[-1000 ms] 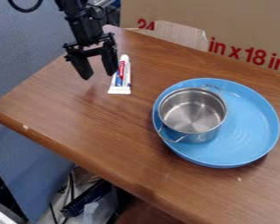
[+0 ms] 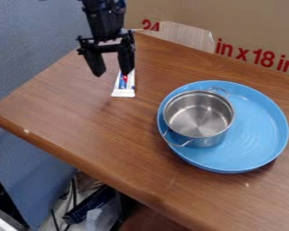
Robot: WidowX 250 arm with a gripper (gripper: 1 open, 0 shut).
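My black gripper (image 2: 112, 63) hangs over the upper left of the wooden table, fingers pointing down and spread apart, with nothing seen between them. Just behind and below it lies a white toothpaste tube (image 2: 124, 87) with red and blue print, partly hidden by the gripper. To the right a steel pot (image 2: 198, 119) stands on a blue plate (image 2: 255, 135).
A cardboard box (image 2: 244, 27) with red print stands along the back edge. The table's middle and near left (image 2: 87, 131) are bare. Beyond the left edge is a drop, with dark items on the floor below.
My gripper has moved to the right, over the toothpaste tube, hiding more of it. The pot and plate have not moved.
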